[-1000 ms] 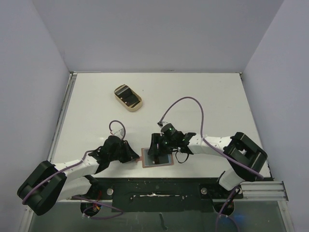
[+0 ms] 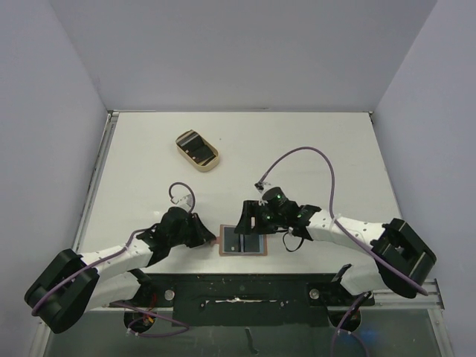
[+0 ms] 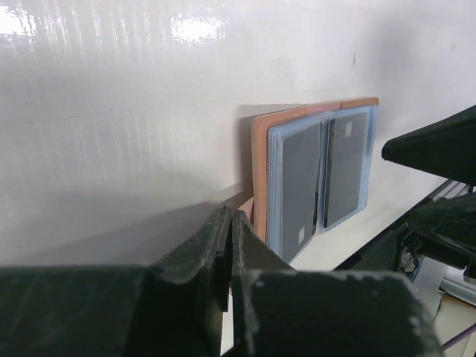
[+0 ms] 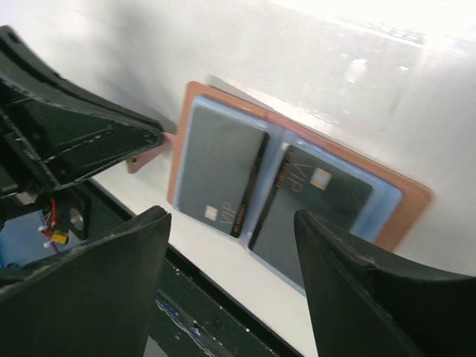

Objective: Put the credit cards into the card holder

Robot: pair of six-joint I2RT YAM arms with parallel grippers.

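Note:
The brown card holder [image 2: 222, 251] lies open on the table, with clear pockets. In the right wrist view one black card [image 4: 219, 160] sits in the left pocket and another black card [image 4: 316, 197] in the right pocket; both look flat. At the holder's left edge my left gripper [image 2: 213, 240] is shut on its thin pinkish tab [image 4: 152, 153], which shows on both sides of the fingertips. My right gripper hovers over the holder, its fingers apart and nothing held between them.
Farther back on the left stands a tan tray [image 2: 210, 161] with more black cards [image 2: 195, 147] in it. The back and right of the white table [image 2: 297, 141] are clear. A dark base [image 2: 245, 286] runs along the front edge.
My right gripper has moved to the right and its fingers have spread, uncovering more of the holder. The left arm and the holder look nearly unmoved.

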